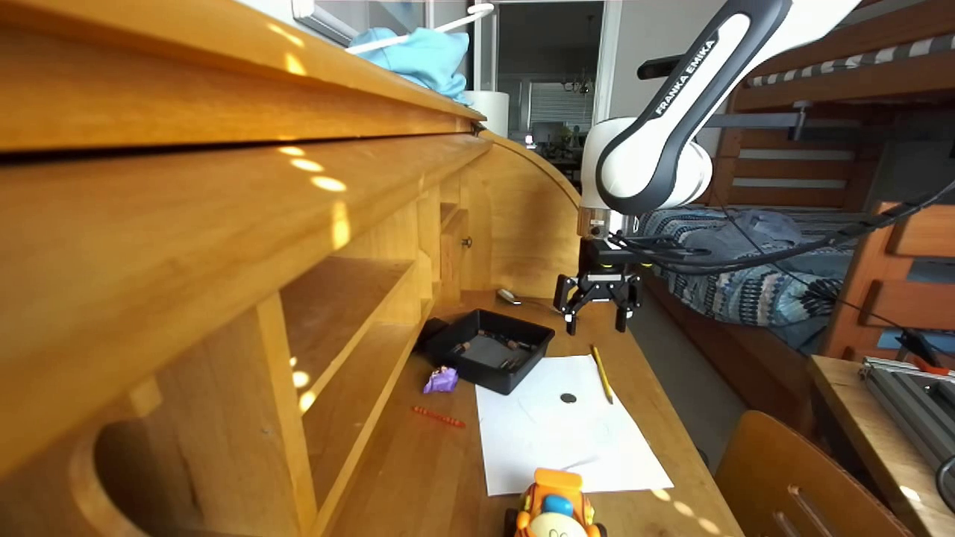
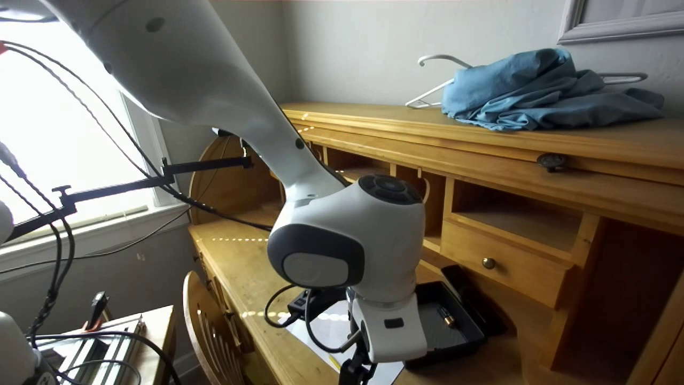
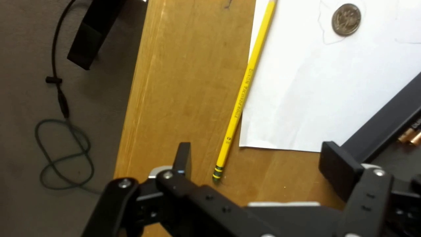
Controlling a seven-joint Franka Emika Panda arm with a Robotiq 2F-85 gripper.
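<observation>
In the wrist view my gripper stands open, its two fingers wide apart with nothing held between them. Between them, lower down on the desk, shows the eraser end of a yellow pencil (image 3: 243,89). The pencil's other half lies along the edge of a white paper sheet (image 3: 288,110). A silver coin (image 3: 346,19) rests on the paper. Exterior view 1 has the gripper (image 1: 597,318) above the desk, right of a black tray (image 1: 488,380) holding several small items. Exterior view 2 mostly hides the fingers behind the arm.
Left of the paper lie a purple crumpled wrapper (image 1: 440,380) and a red stick (image 1: 439,417). An orange toy car (image 1: 556,510) stands at the near end. Desk shelves (image 1: 367,331) line one side; the opposite desk edge (image 3: 136,91) drops to the floor.
</observation>
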